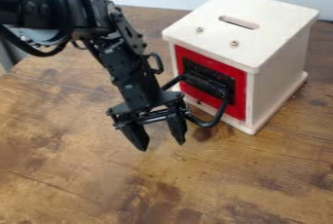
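Note:
My black gripper (158,136) points down over the wooden table, its two fingers apart with nothing visible between them. Behind it to the right stands a pale wooden box (281,80) with a slot in its sloped top and a red front panel (235,74). A black fitting (207,80) is mounted on that panel, and a black U-shaped handle sticks out from it towards the gripper.
Bare tabletop (166,191) fills the foreground and the left below the arm. The table's back edge runs behind the box, with a white wall beyond.

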